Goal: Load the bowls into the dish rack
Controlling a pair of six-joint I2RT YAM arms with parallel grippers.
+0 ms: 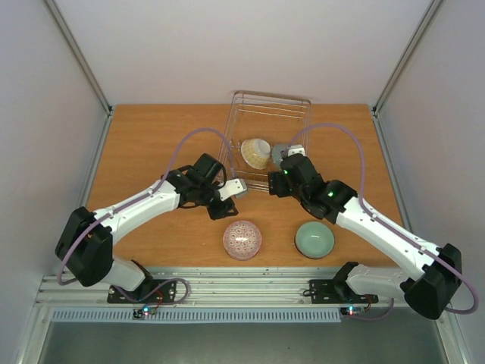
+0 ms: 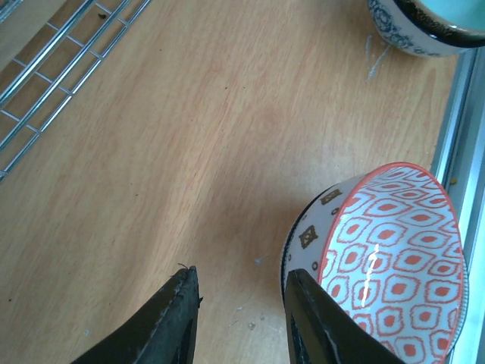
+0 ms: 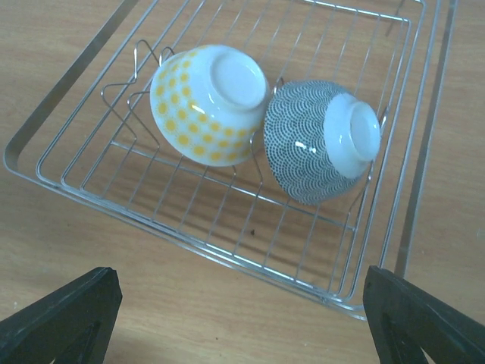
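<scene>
Two bowls stand tilted side by side in the wire dish rack (image 3: pixel 204 246): a yellow-dotted bowl (image 3: pixel 201 106) and a blue-grey patterned bowl (image 3: pixel 311 140). On the table in front of the rack are a red-patterned bowl (image 1: pixel 242 240) and, to its right, a green bowl (image 1: pixel 314 240). My left gripper is open and empty, above the table beside the red-patterned bowl (image 2: pixel 394 265), one finger (image 2: pixel 307 311) overlapping its near side in the view. Near the rack's front edge hangs my right gripper, open with nothing between its fingers.
A metal rail (image 1: pixel 220 277) runs along the table's front edge, close to both table bowls. The wooden table is free at the left (image 1: pixel 144 167) and at the right of the rack.
</scene>
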